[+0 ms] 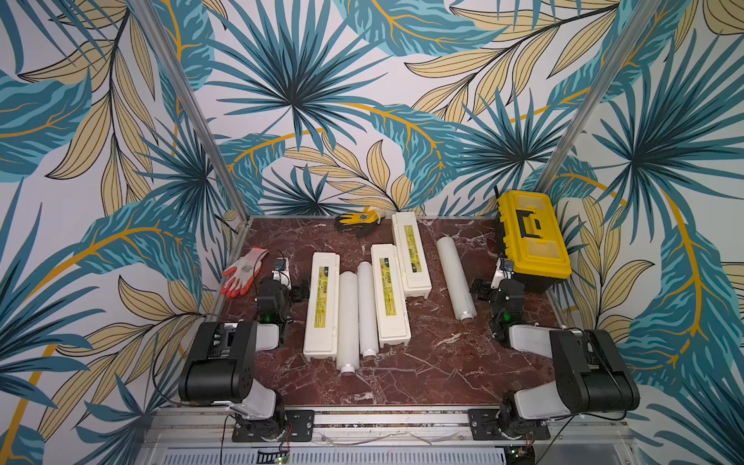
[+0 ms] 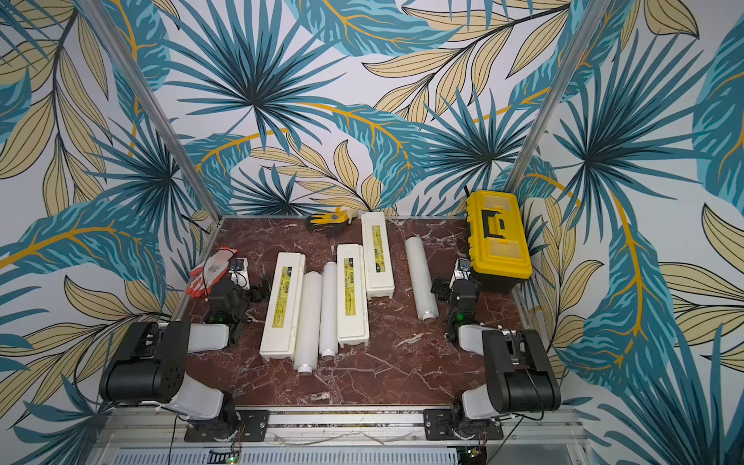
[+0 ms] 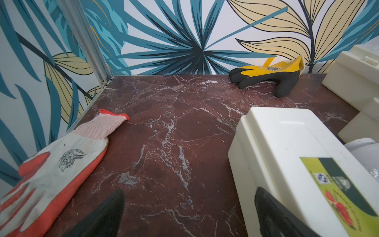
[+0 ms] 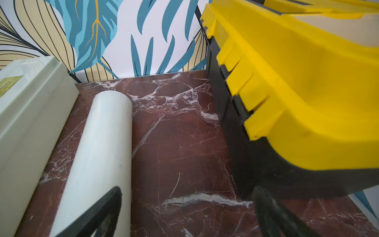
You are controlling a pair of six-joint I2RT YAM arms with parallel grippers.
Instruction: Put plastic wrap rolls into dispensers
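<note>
Three white dispenser boxes with yellow-green labels lie closed on the table: a left box (image 1: 316, 341), a middle box (image 1: 395, 329) and a back box (image 1: 419, 283). Between the left and middle boxes lie two white wrap rolls side by side, the left roll (image 1: 348, 317) and the right roll (image 1: 367, 310). A third roll (image 1: 455, 279) rests alone to the right of the back box. My left gripper is open and empty, left of the left box. Open and empty too, my right gripper stands between the lone roll and the toolbox.
A yellow and black toolbox (image 1: 534, 232) stands at the back right, close to my right gripper. At the left edge lies a white-red glove (image 3: 71, 165); a yellow-black glove (image 3: 272, 75) is at the back. The table's front strip is bare.
</note>
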